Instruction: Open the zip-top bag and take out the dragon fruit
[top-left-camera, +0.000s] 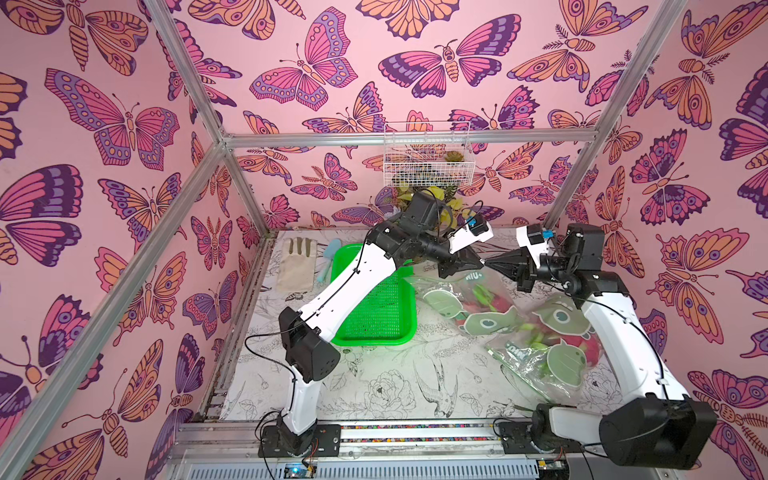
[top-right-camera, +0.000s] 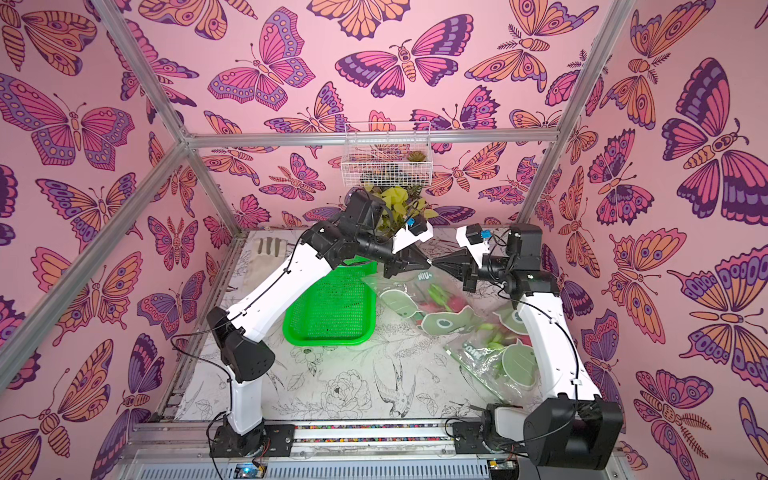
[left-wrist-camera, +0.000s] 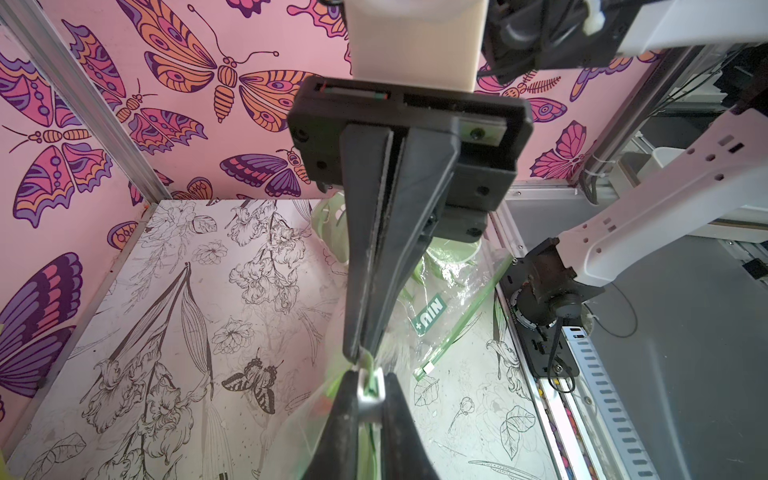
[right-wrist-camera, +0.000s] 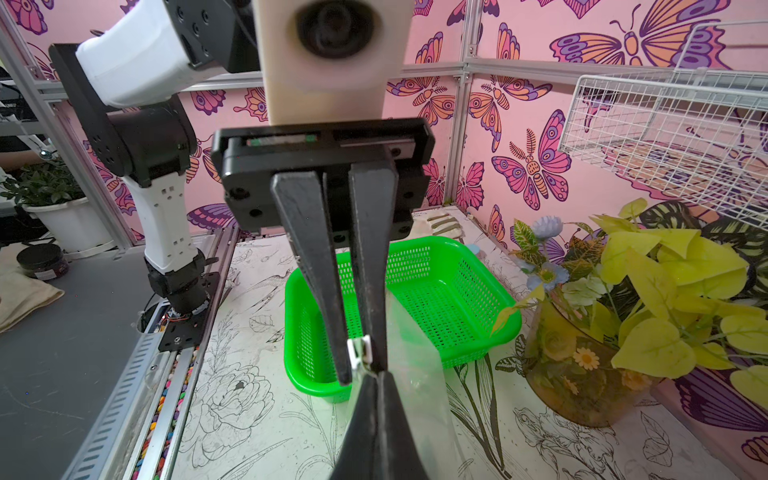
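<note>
Above the table, my left gripper (top-left-camera: 478, 257) is shut on the white zip slider (left-wrist-camera: 369, 387) at the top edge of a clear zip bag (top-left-camera: 466, 281). Facing it tip to tip, my right gripper (top-left-camera: 490, 262) is shut at the bag's edge close beside the slider; in the left wrist view its fingers (left-wrist-camera: 415, 192) meet at a thin bit of clear film. Inside this bag, a red and green dragon fruit (top-left-camera: 501, 304) shows beneath leaf prints. How far the zip is parted cannot be made out.
Another clear bag (top-left-camera: 517, 367) with dragon fruit lies at the right, partly under the right arm. Left of the held bag sits an empty green basket (top-left-camera: 409, 320). A potted plant (right-wrist-camera: 664, 296) stands at the back. The front middle table is bare.
</note>
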